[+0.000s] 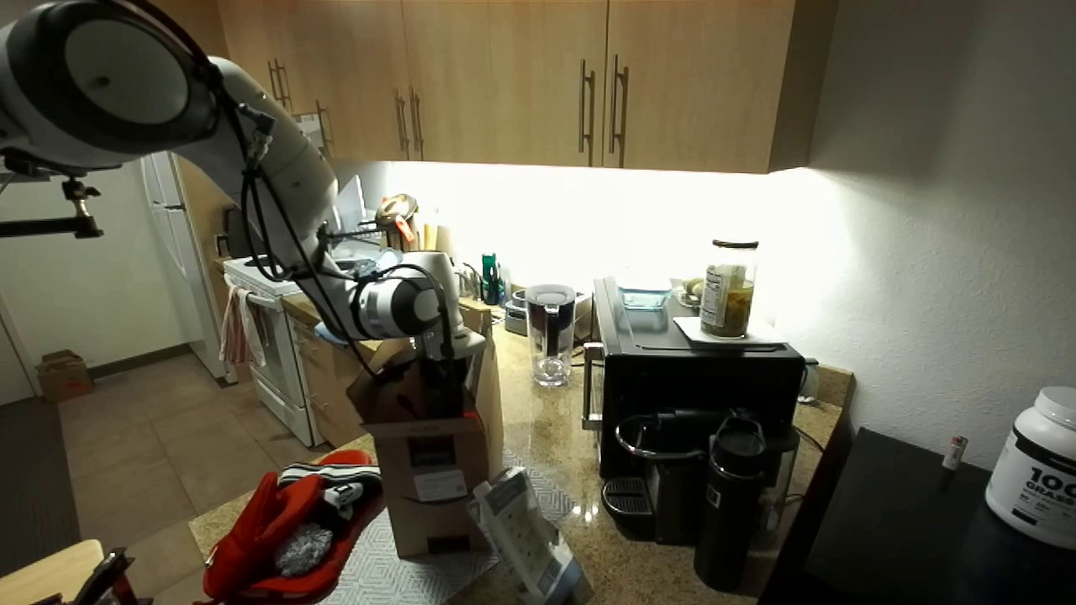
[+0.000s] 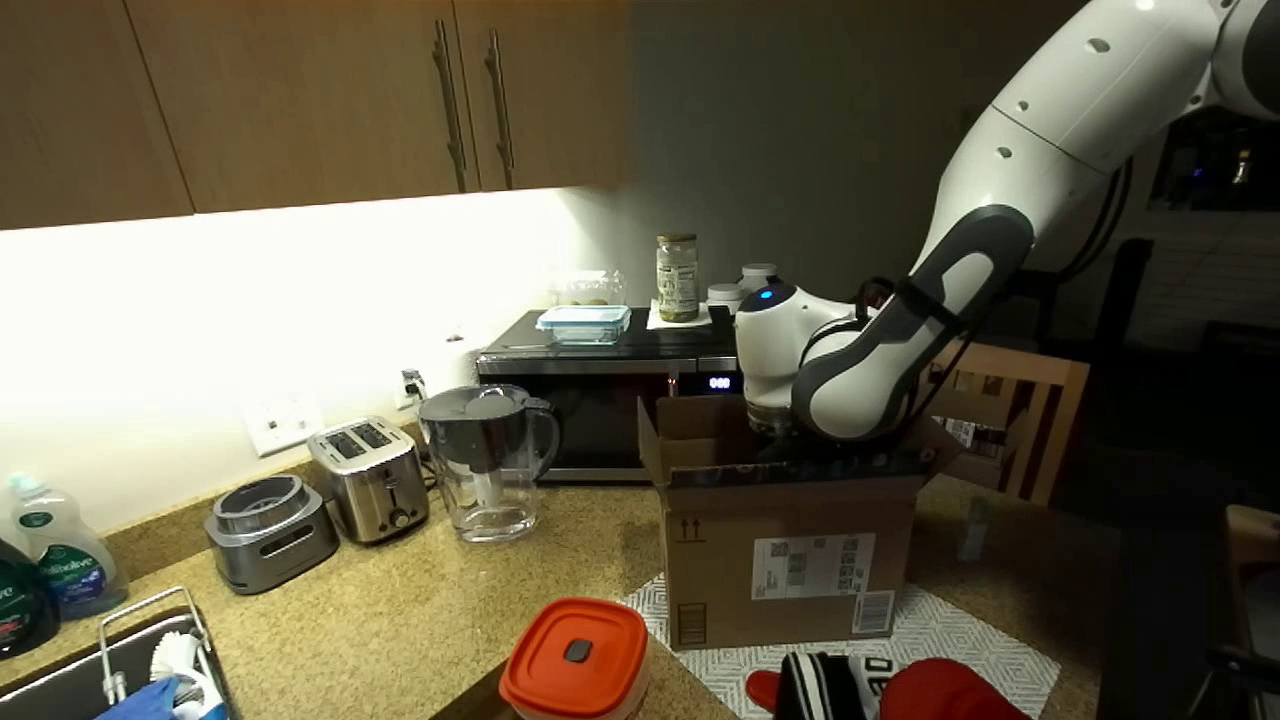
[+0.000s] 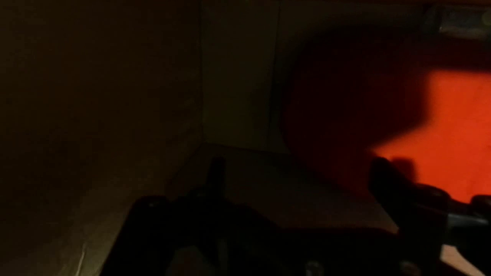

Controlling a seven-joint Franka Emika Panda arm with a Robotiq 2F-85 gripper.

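Observation:
A tall cardboard box [image 1: 435, 494] stands upright on the counter with its top flaps up. My gripper reaches down into it, and the outside views mostly hide it behind the walls. In the dark wrist view its black fingers [image 3: 216, 177] are wide apart, with nothing between them that I can make out. A bright red, round-edged object [image 3: 453, 124] lies inside the box, largely in shadow. The right finger stands in front of it; whether they touch, I cannot tell. The box wall [image 3: 92, 115] fills the left of that view.
Beside the box are a red bag [image 1: 262, 524] and a leaning pale package [image 1: 524, 529]. A red-lidded container [image 2: 578, 654] sits on the counter near a water pitcher [image 2: 486, 462]. The black oven [image 1: 706, 393] and a coffee machine [image 1: 666, 484] stand to the right in exterior view 1.

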